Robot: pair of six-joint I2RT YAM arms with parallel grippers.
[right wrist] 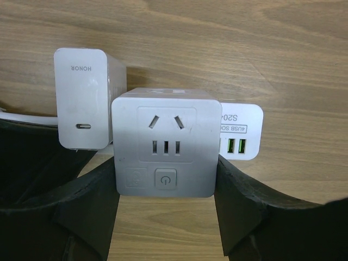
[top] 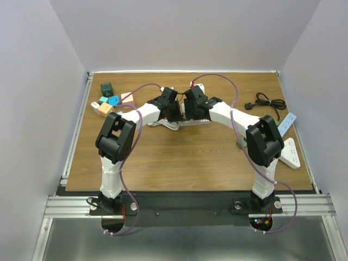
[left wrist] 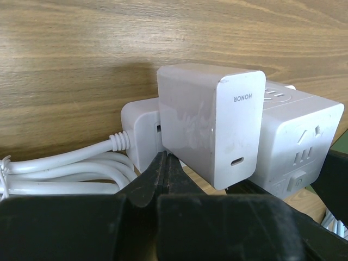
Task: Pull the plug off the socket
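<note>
A white power strip (right wrist: pixel 251 130) lies on the table with two plugs on it. One is the tall HONOR charger (left wrist: pixel 187 117). Beside it sits a boxy white adapter plug (right wrist: pixel 166 117) with its own outlets and a power button. My right gripper is shut on that adapter, one finger on either side. The adapter still covers the middle of the strip. My left gripper is shut, nothing visible between its fingers, its tips low by the charger and the strip's cable end. Whether they touch cannot be told.
A bundled white cable (left wrist: pixel 76 174) leaves the strip's left end. Blocks and small boxes (top: pixel 106 109) stand at the far left. A black cord (top: pixel 266 101) and white strips (top: pixel 290 154) lie at the right. The table's front middle (top: pixel 179 163) is clear.
</note>
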